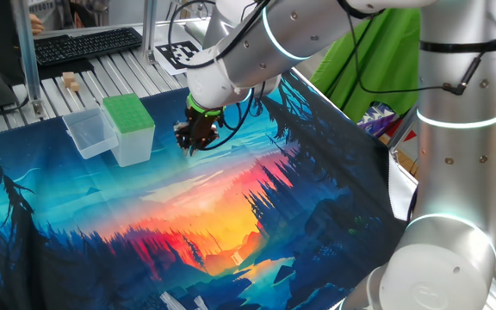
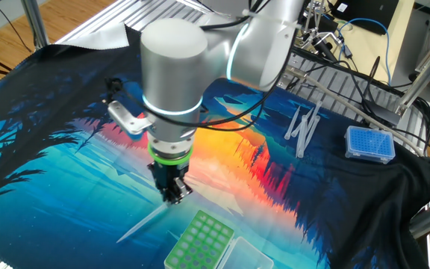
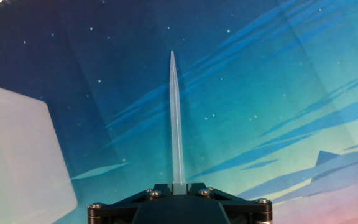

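Observation:
A long, clear, tapered pipette tip (image 3: 176, 118) reaches straight out from my gripper, its wide end between the two fingers, which are shut on it. From the side, in exterior view 2, the same tip (image 2: 142, 223) slants down and left from the gripper (image 2: 173, 196), its narrow end pointing away from the green-topped rack box (image 2: 201, 240). How high it hangs over the cloth is hard to tell. In exterior view 1 the gripper (image 1: 198, 136) is right of that white box (image 1: 132, 148), and the tip can hardly be made out.
An empty clear lid (image 1: 91, 131) stands open beside the box. Several more clear tips (image 2: 303, 133) lie across the cloth, near a blue rack box (image 2: 369, 143). A keyboard (image 1: 89, 46) and small wooden blocks (image 1: 71, 81) sit behind. The cloth's middle is free.

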